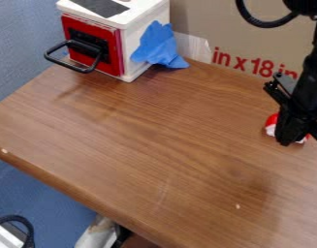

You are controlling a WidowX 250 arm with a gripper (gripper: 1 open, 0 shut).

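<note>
The black robot gripper [292, 121] is at the right edge, low over a red-and-white object [272, 124] on the wooden table, mostly covering it. Whether its fingers are open or shut on that object is not clear from this view.
A white and red toy oven [103, 44] with a black handle stands at the back left, a blue cloth [158, 46] beside it. Cardboard backs the table [135, 155]. The middle and front of the table are clear; blue floor lies beyond its left edge.
</note>
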